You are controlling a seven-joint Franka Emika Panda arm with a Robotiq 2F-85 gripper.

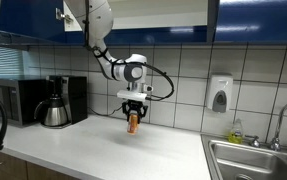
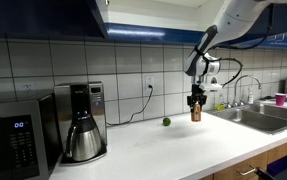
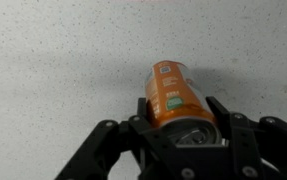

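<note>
An orange can or bottle (image 1: 133, 124) with a silvery end hangs upright below the arm in exterior view 1. My gripper (image 1: 134, 112) is shut on it from above. From the other side, exterior view 2 has the same can (image 2: 196, 114) under the gripper (image 2: 196, 104), at the right part of the counter. In the wrist view the can (image 3: 173, 92) fills the space between the dark fingers, and its label faces partly toward the camera. Pale counter surface lies beyond it; the exact height of the gap underneath is hard to tell.
A coffee maker with a steel carafe (image 1: 56, 111) and a microwave (image 2: 20, 132) stand at one end. A small green object (image 2: 167, 121) rests near the wall. The sink (image 1: 245, 160) lies at the other end. The front counter (image 1: 103, 150) is clear.
</note>
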